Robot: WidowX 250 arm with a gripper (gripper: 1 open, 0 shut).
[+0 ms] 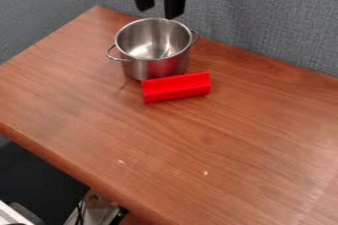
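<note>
My black gripper (158,0) hangs at the top centre, open, its two fingers apart above the back of a steel pot (152,66). The pot has two side handles and looks empty. A red block (176,87) lies on the wooden table just in front of the pot, to its right.
The wooden table (224,160) is otherwise clear to the right and in front. A grey padded wall (278,22) runs along the back. The table's edge crosses the lower left, with dark floor and some white and metal items beyond it.
</note>
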